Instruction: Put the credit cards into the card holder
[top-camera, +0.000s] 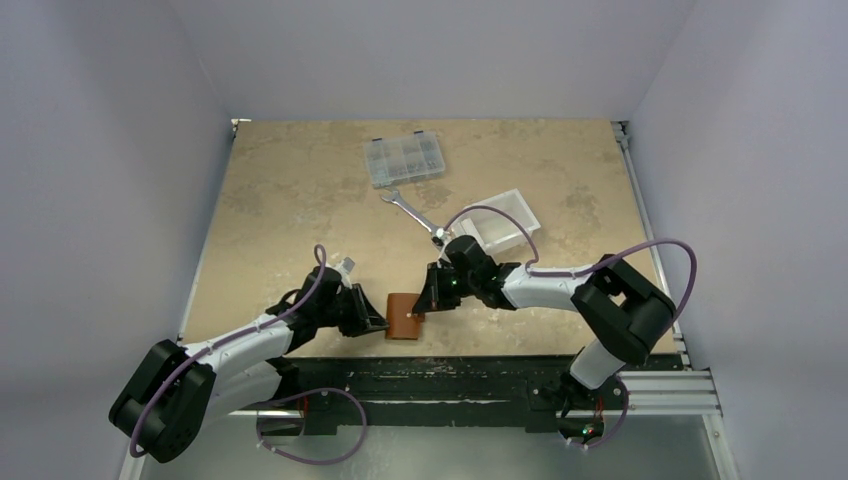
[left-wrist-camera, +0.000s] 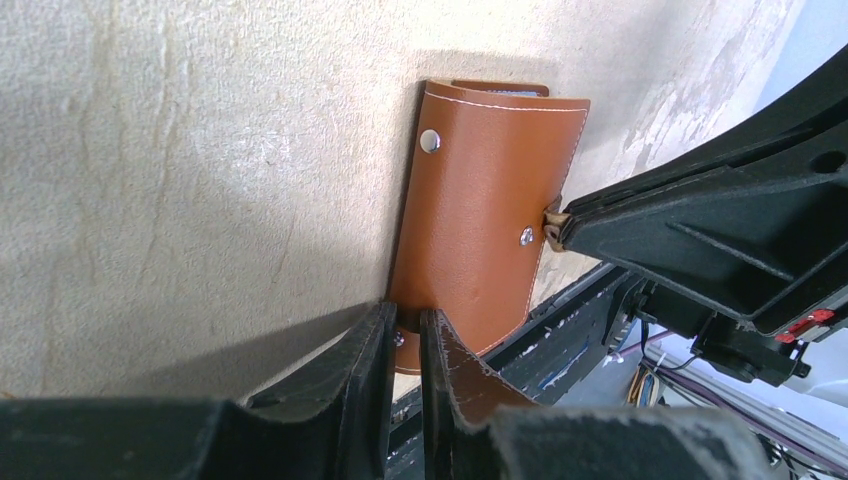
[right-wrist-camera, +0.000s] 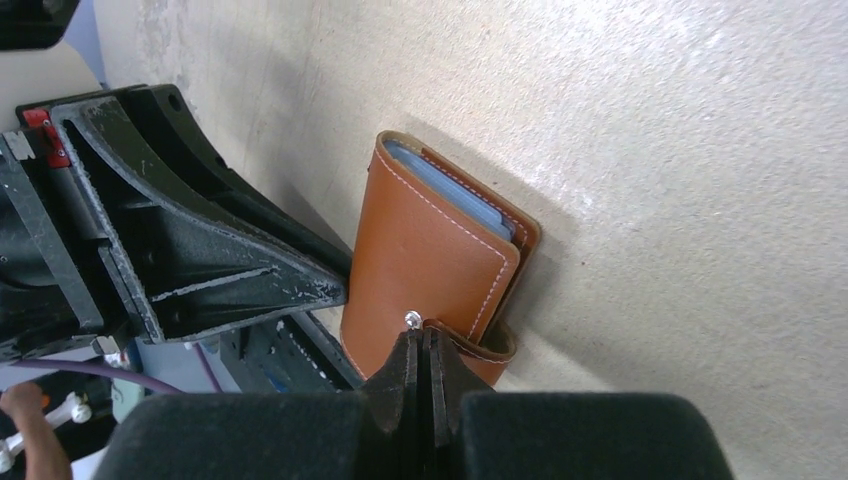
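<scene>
The brown leather card holder (top-camera: 402, 328) lies folded over near the front edge of the table, between my two grippers. Clear sleeves (right-wrist-camera: 450, 190) show inside its open end in the right wrist view; whether cards sit in them I cannot tell. My left gripper is slightly open over the holder's lower left corner, where a metal snap shows beside its fingertips. My right gripper is shut on the short leather strap (right-wrist-camera: 482, 342), which curls out from its fingertips beside the snap (right-wrist-camera: 413, 319) on the cover.
A wrench (top-camera: 411, 210) lies behind the holder, with a white bin (top-camera: 527, 212) to its right. Farther back is a clear divided box (top-camera: 405, 158). The table's left side is free, and the grippers stand close together.
</scene>
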